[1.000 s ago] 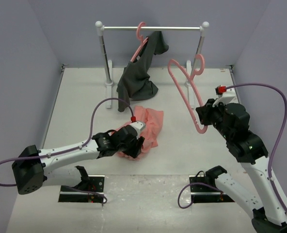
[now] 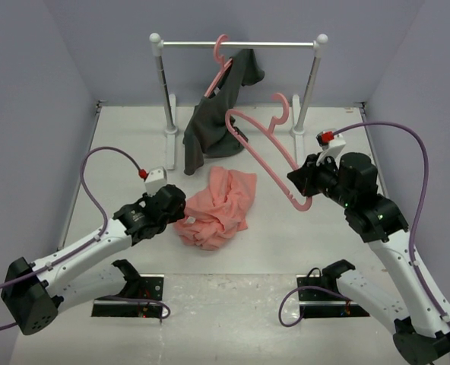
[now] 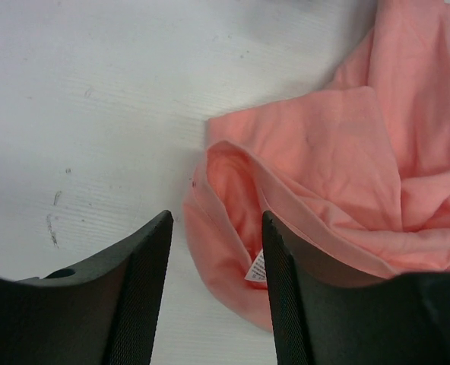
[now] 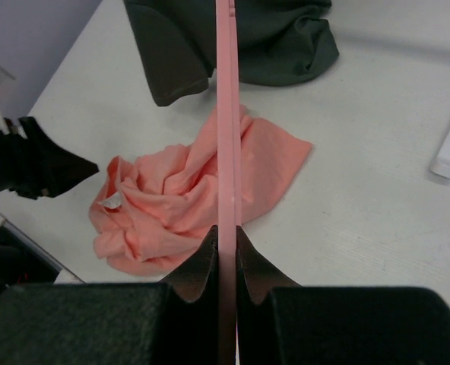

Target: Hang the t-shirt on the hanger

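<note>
A pink t-shirt [image 2: 219, 207] lies crumpled on the white table, its neck opening and white label [image 3: 258, 268] showing in the left wrist view. My left gripper is open over the neck end of the shirt, with a gap between its fingers. In the top view that gripper [image 2: 181, 209] is at the shirt's left edge. A pink hanger [image 2: 269, 148] is held up above the table by my right gripper, which is shut on one bar of it. The hanger's hook points up toward the rack.
At the back stands a white rack [image 2: 240, 44]. A dark green garment [image 2: 219, 110] hangs there on another pink hanger [image 2: 220, 61], its lower end just behind the shirt. The table's right side is clear.
My left gripper has moved left and turned, from over the shirt's middle to its left edge. The right arm has brought the hanger left and tilted it further toward the shirt.
</note>
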